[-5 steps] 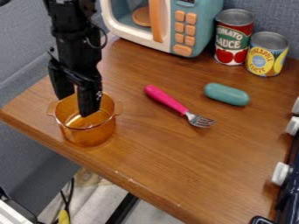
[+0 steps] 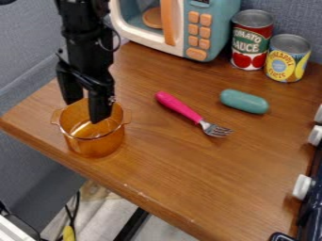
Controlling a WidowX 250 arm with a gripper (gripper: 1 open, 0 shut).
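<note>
My black gripper [image 2: 94,102] points down into a translucent orange pot [image 2: 92,139] near the left edge of the wooden table. Its fingertips are partly behind or inside the pot's upper part, so what lies between them cannot be made out. A pink-handled fork [image 2: 189,113] lies in the middle of the table, with a teal oblong object [image 2: 244,101] to its right.
A toy microwave [image 2: 176,24] stands at the back, beside a tomato can [image 2: 250,42] and a yellow-labelled can [image 2: 287,58]. A dark stove-like object [image 2: 306,212] with white knobs is at the right edge. The table's front middle is clear.
The arm has shifted very slightly over the last second, staying at the orange pot. The objects on the table look unchanged.
</note>
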